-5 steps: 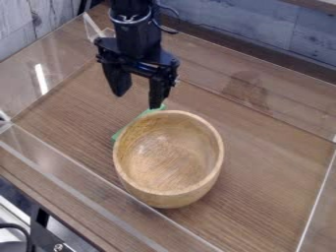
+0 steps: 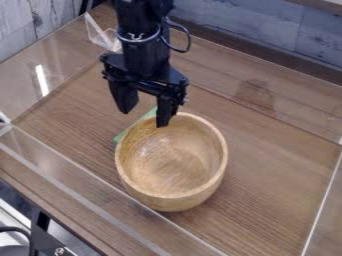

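Note:
My gripper (image 2: 143, 98) hangs above the back-left rim of a large wooden bowl (image 2: 171, 165), its dark fingers spread open and pointing down. A light green object (image 2: 131, 128) lies on the table beside the bowl's back-left side, partly hidden behind the gripper and the bowl. I cannot tell its full shape.
The wooden table (image 2: 267, 180) is mostly clear to the right and left of the bowl. A raised back wall (image 2: 281, 20) runs along the rear, and a pale clear item sits at the upper left. Dark cables lie at the lower left corner.
The gripper has moved a little toward the camera and down, closer over the green object and the bowl's back rim. The bowl has not visibly moved.

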